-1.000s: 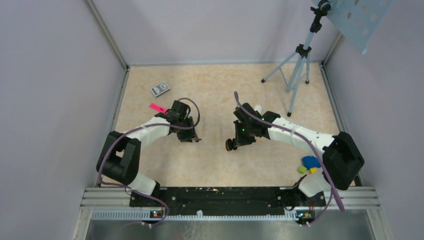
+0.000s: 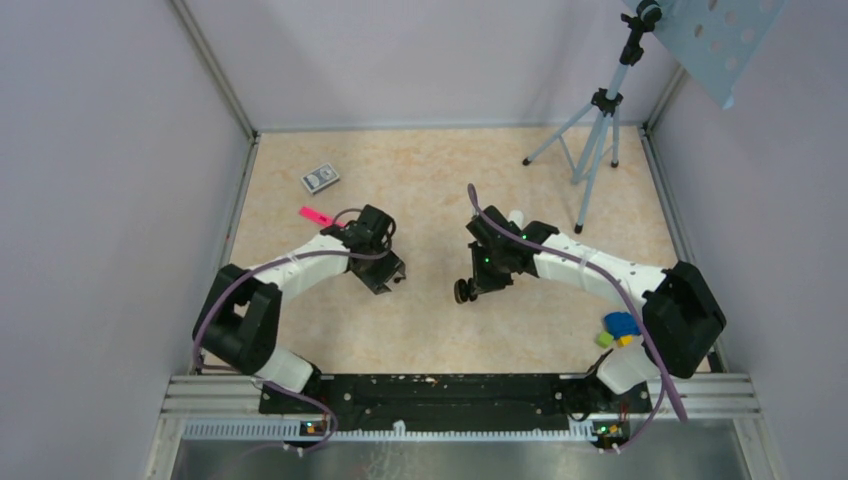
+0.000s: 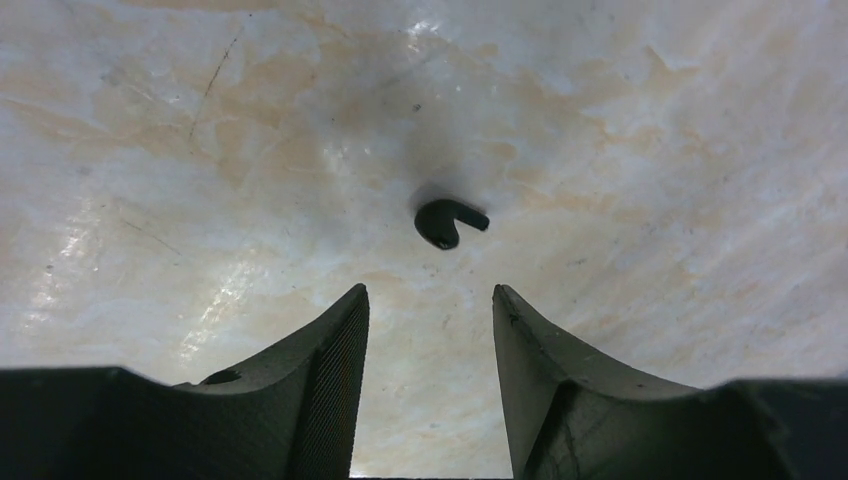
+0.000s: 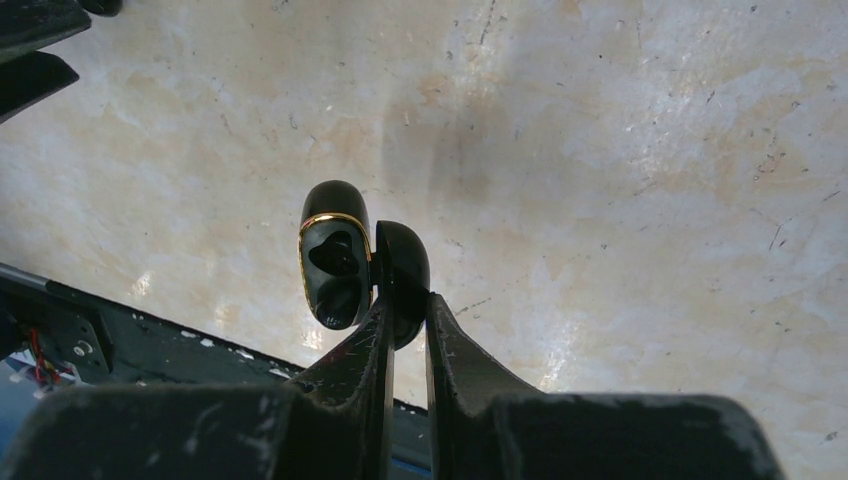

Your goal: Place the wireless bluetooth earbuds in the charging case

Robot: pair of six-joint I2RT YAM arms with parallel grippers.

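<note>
On the bare tabletop lies a black earbud (image 3: 438, 222), its stem pointing right in the left wrist view. My left gripper is open over the table, empty, with the earbud just beyond its fingertips. From above, the same earbud (image 2: 399, 279) shows as a dark speck by the left gripper's tips. The black charging case (image 4: 337, 265) with a gold rim has its lid (image 4: 404, 280) swung open. My right gripper is shut on that lid, holding the case with its earbud wells facing the camera. Whether the wells are filled, I cannot tell.
A pink strip (image 2: 315, 215) and a boxed card deck (image 2: 320, 178) lie at the back left. A tripod (image 2: 598, 130) stands at the back right. Blue, green and yellow pieces (image 2: 621, 325) sit by the right arm's base. Between the grippers the table is clear.
The left gripper has turned, opened a little wider and shifted about the earbud, which stays on the table. The right arm moved slightly right with the case.
</note>
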